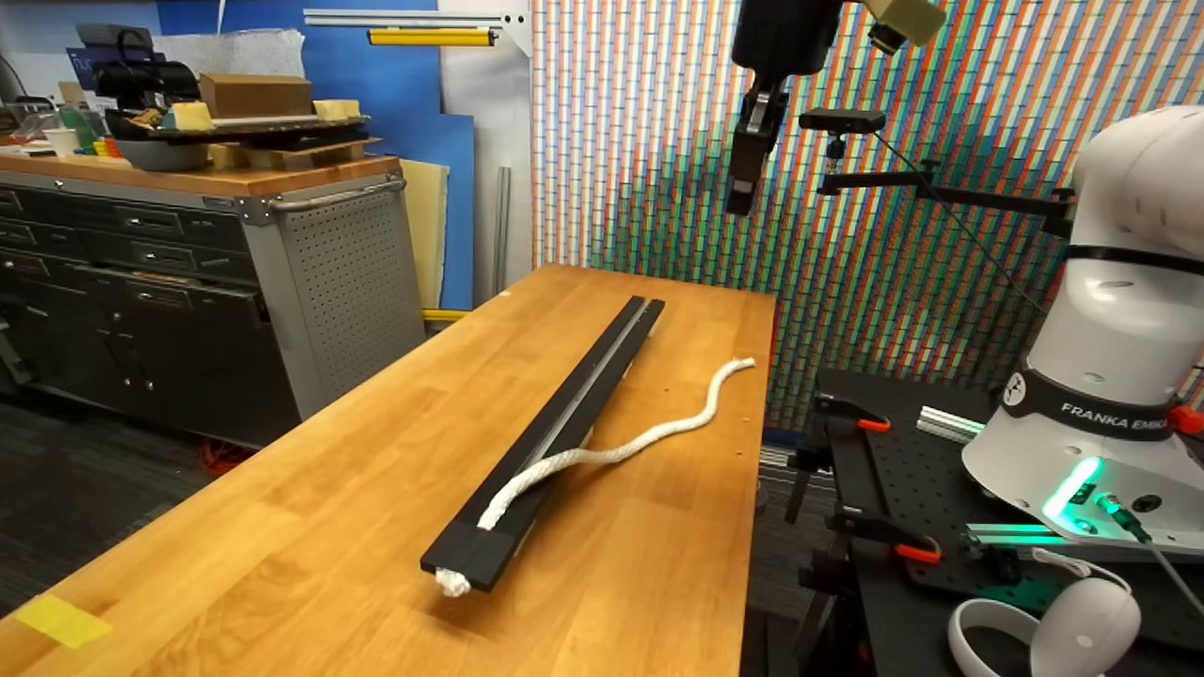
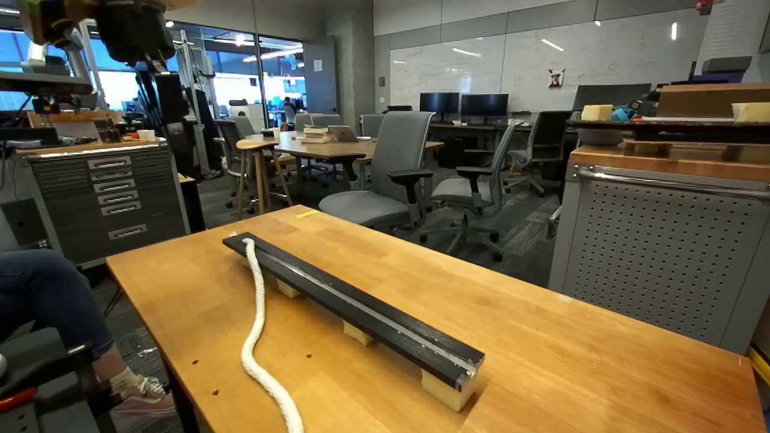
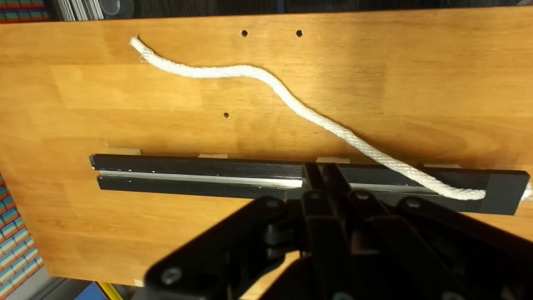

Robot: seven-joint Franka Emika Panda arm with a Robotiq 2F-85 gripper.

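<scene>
A white rope (image 1: 657,432) comes out from under the black cover at the near end of a long black channel (image 1: 587,389). It bends off the channel's side, and its free end (image 3: 137,42) lies on the tabletop close to the edge. Along the channel runs a pale groove, bare apart from the covered end. High above the table hangs my gripper (image 1: 739,205), touching neither rope nor channel. In the wrist view its fingers (image 3: 313,177) stand side by side, shut with nothing visible between them.
Wooden blocks (image 2: 358,332) hold the channel off the wooden table (image 1: 339,496). The tabletop on both sides is largely clear, with a few small holes. A camera on a bracket (image 1: 841,119) is near the gripper in exterior view 1.
</scene>
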